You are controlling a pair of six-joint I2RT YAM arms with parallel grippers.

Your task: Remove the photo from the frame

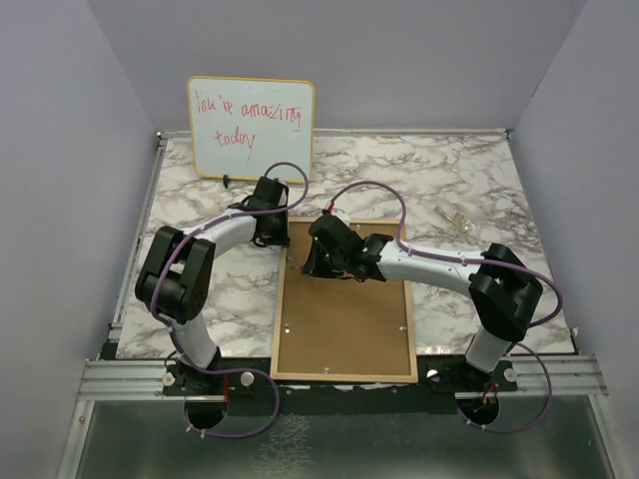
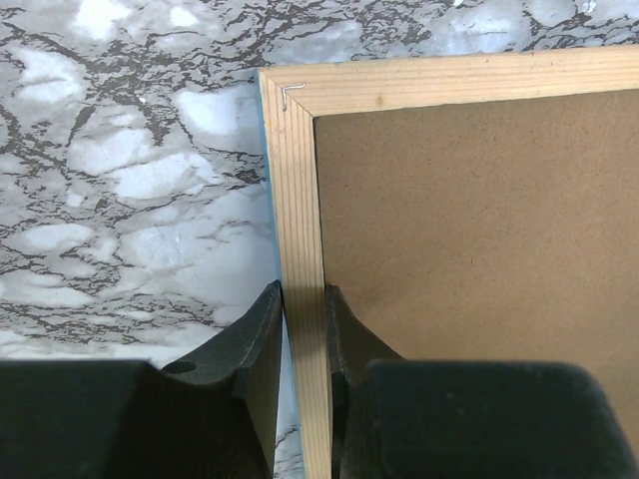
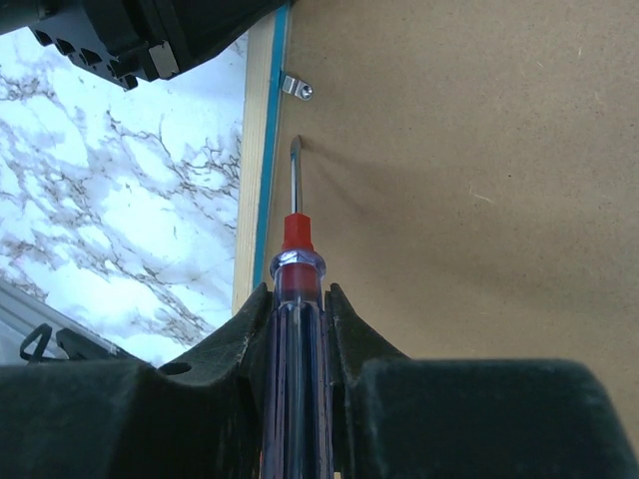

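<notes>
The photo frame [image 1: 278, 329] lies back side up on the table, a pale wooden border around a brown backing board [image 1: 349, 329]. My left gripper is shut on the wooden frame's side bar near its far left corner. In the right wrist view, my right gripper is shut on a screwdriver [image 3: 298, 235] with a red collar and clear handle. Its thin metal tip is over the backing board, just below a small metal clip [image 3: 298, 87] at the left border. Whether the tip touches the board I cannot tell. No photo shows.
A whiteboard [image 1: 250, 125] with red writing stands behind the frame. A small clear item [image 1: 457, 222] lies on the marble table at right. Bare marble [image 1: 250, 289] lies left of the frame. More clips [image 1: 286, 329] sit along its edges.
</notes>
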